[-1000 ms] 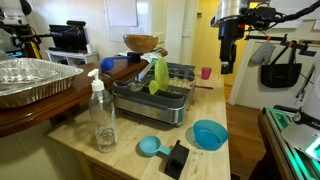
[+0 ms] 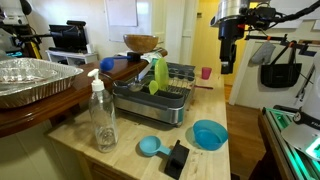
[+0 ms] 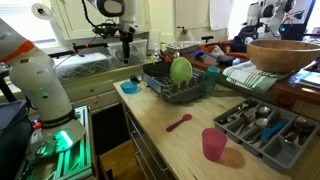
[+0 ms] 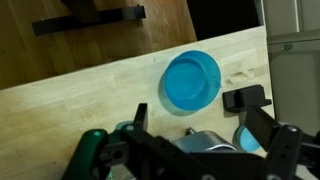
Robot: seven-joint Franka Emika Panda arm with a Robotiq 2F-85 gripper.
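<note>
High above the front of the counter, my gripper (image 2: 227, 68) hangs open and empty. A blue bowl (image 2: 210, 135) sits on the counter below it, near the front edge. From the wrist, that bowl (image 4: 192, 82) appears beyond the open fingers (image 4: 141, 116), well apart from them. Left of the bowl lies a blue measuring cup (image 2: 150, 146) with a black object (image 2: 177, 160) beside it. A dish rack (image 2: 160, 100) stands behind, holding a green plate (image 3: 181, 70).
A clear pump bottle (image 2: 102, 115) stands left of the rack. Farther along the counter are a red spoon (image 3: 180, 122), a pink cup (image 3: 214, 144), a cutlery tray (image 3: 262, 130) and a wooden bowl (image 3: 282, 53). Counter (image 3: 150, 108) with the measuring cup, black object and blue bowl on it lies in front of the rack.
</note>
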